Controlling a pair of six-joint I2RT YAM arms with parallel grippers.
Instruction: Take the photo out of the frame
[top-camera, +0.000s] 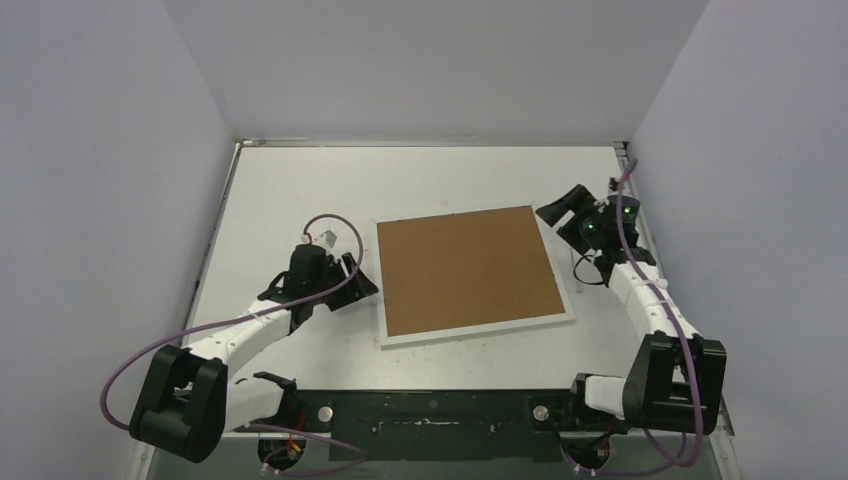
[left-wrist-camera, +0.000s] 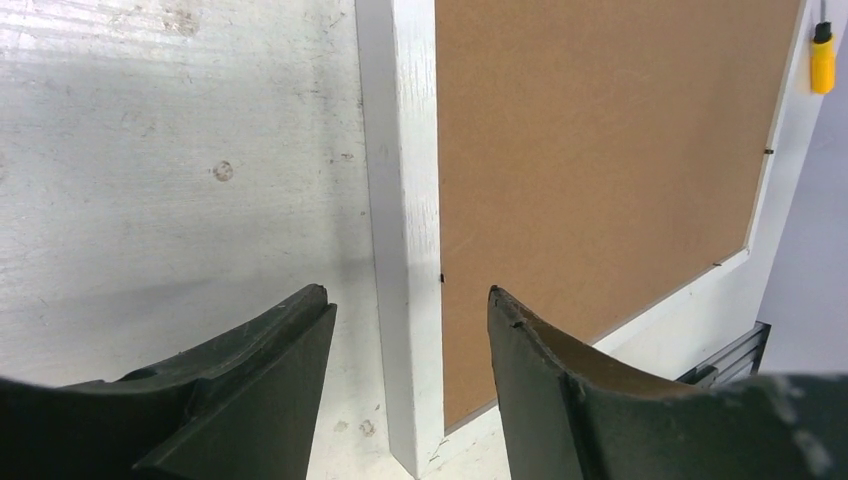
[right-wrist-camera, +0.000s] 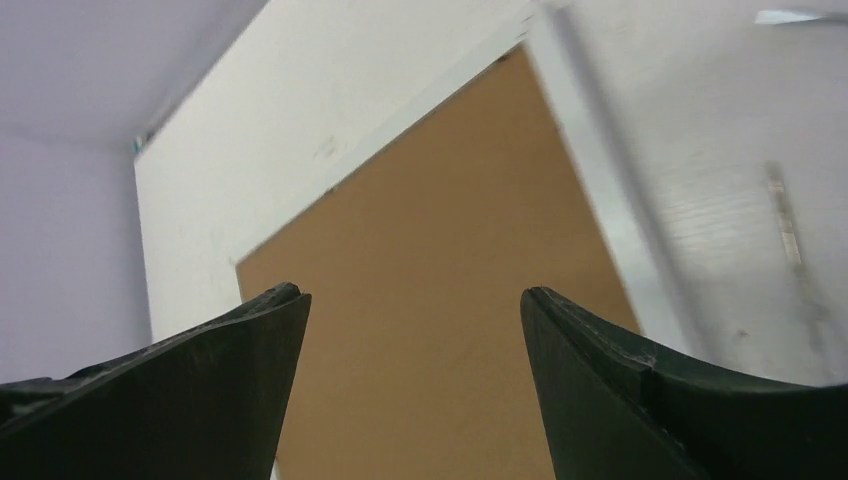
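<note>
The white picture frame (top-camera: 549, 250) lies back side up on the table, its brown backing board (top-camera: 470, 272) still seated inside. Small dark tabs show along the rim in the left wrist view. No photo shows. At the frame's left side, my left gripper (top-camera: 374, 277) is part open; in its own view the fingers (left-wrist-camera: 270, 350) appear on either side of the white rim (left-wrist-camera: 415, 200), with nothing clasped. Near the frame's far right corner hovers my right gripper (top-camera: 561, 222), open and empty, its fingers (right-wrist-camera: 600, 370) apart above the board.
A yellow-handled screwdriver (left-wrist-camera: 822, 62) lies right of the frame, its handle seen from the left wrist. A thin stick-like object (right-wrist-camera: 785, 215) rests on the table there too, blurred. Behind and left of the frame the table (top-camera: 300, 185) is clear.
</note>
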